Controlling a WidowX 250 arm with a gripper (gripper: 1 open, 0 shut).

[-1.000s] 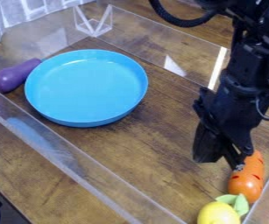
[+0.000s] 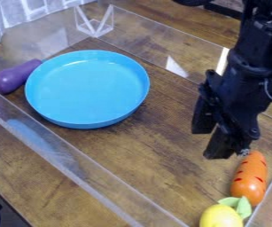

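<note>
The black gripper hangs over the wooden surface at the right, fingers pointing down, with space between them and nothing visible held. Below it and to the right lies an orange toy carrot. A yellow toy lemon with green leaves beside it sits at the bottom edge. A blue plate rests at the upper left, and a purple toy eggplant lies to its left.
Clear plastic walls border the workspace, along the left and behind the plate. The middle of the wooden surface below the plate is bare.
The gripper has risen and moved slightly back, away from the carrot, uncovering more of it. The toys and plate look unmoved.
</note>
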